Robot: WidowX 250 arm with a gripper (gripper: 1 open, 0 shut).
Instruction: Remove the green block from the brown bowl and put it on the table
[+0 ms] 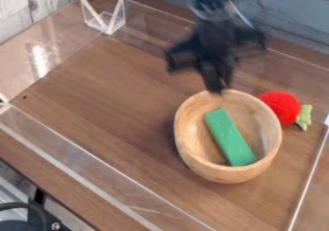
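Note:
The brown bowl (193,155) stands on the right side of the table. Inside it lies the green block (230,138), long and tilted, its upper end toward the back of the bowl. Above and behind the bowl is my gripper (216,79), blurred by motion and clear of the block. The blur hides how its fingers stand.
A red round thing with a green end (282,106) rests against the bowl's right side. A clear plastic holder (103,16) stands at the back left. The wooden table (110,100) is bare at left and middle. Clear low walls edge it.

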